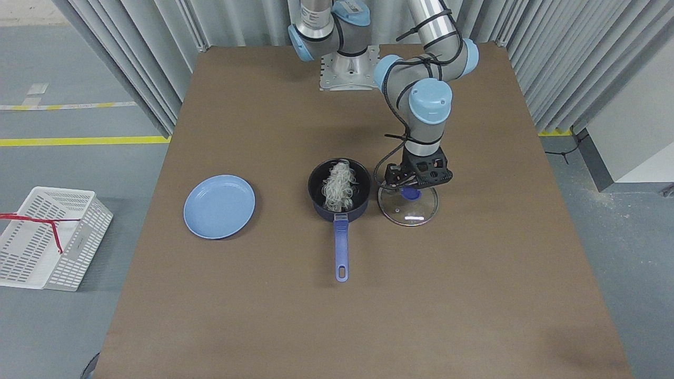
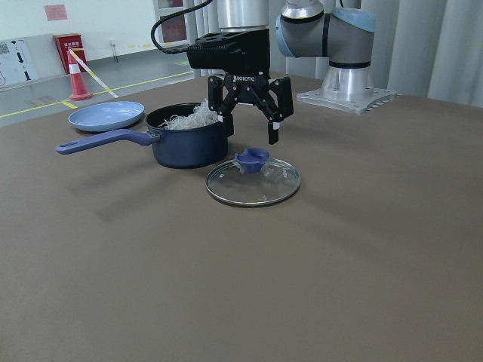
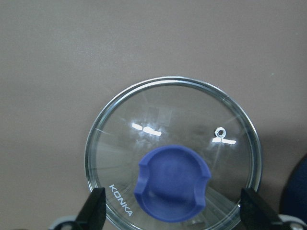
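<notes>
A glass lid (image 1: 398,208) with a blue knob (image 2: 252,161) lies flat on the brown table (image 1: 493,265). Just above it hangs my black gripper (image 2: 249,122), open, its fingers apart with nothing between them. In the wrist view the lid's knob (image 3: 171,184) sits between and ahead of the two fingertips, under the gripper. Left of the lid stands a dark blue saucepan (image 2: 189,151) with a long handle (image 1: 341,252), holding white stringy noodles (image 1: 338,186).
A light blue plate (image 1: 219,206) lies left of the pan. The front and right of the table are bare. A white crate (image 1: 82,246) is on the floor beyond the table's left side.
</notes>
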